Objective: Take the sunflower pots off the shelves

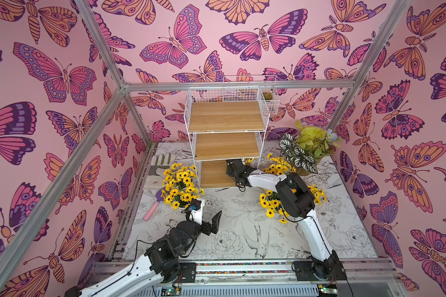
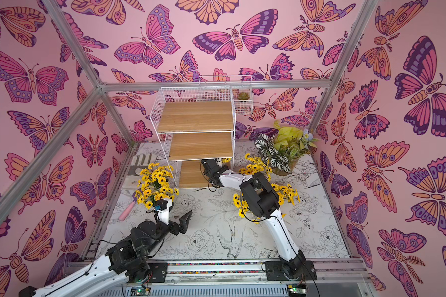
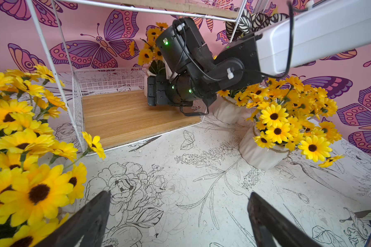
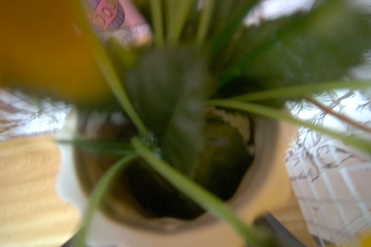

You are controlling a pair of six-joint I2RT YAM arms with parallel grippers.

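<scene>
My right gripper (image 1: 235, 168) reaches into the bottom shelf (image 1: 215, 178) of the white wire rack, close around a pale pot (image 4: 267, 173) of sunflowers that fills the blurred right wrist view; whether its fingers touch the pot is unclear. My left gripper stands open and empty over the table, beside a sunflower pot (image 1: 178, 183) left of the rack. More sunflower pots (image 3: 259, 152) stand on the table right of the rack. The upper shelf (image 1: 225, 116) and middle shelf (image 1: 225, 146) are bare.
A leafy plant (image 1: 307, 148) stands at the back right. A pink-handled tool (image 1: 151, 211) and gloves (image 1: 158, 168) lie on the left of the table. The front middle of the table (image 1: 242, 232) is clear.
</scene>
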